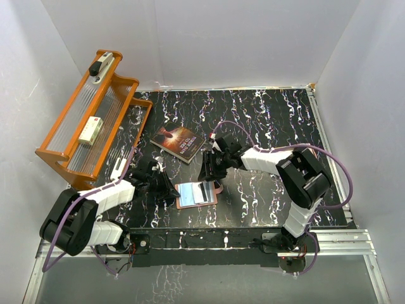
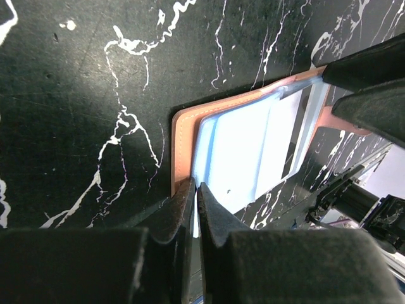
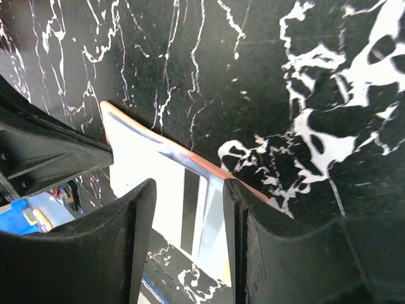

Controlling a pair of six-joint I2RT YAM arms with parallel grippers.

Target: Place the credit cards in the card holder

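The card holder [image 1: 179, 204], a pinkish-tan sleeve with clear bluish pockets, lies flat on the dark marbled table. A white card [image 3: 169, 199] with a dark stripe lies at its pocket, near the holder's right part; how far it is inside is hard to tell. My left gripper is shut at the holder's left edge; whether that thin edge is between its fingers cannot be made out. Over the right end, my right gripper stands open, its fingers apart above the holder with nothing gripped.
A book [image 1: 178, 140] lies behind the holder. An orange-brown wooden rack [image 1: 101, 120] stands at the left, with a small box [image 1: 90, 130] and a stapler [image 1: 101, 66] on it. Table to the right and back is mostly clear.
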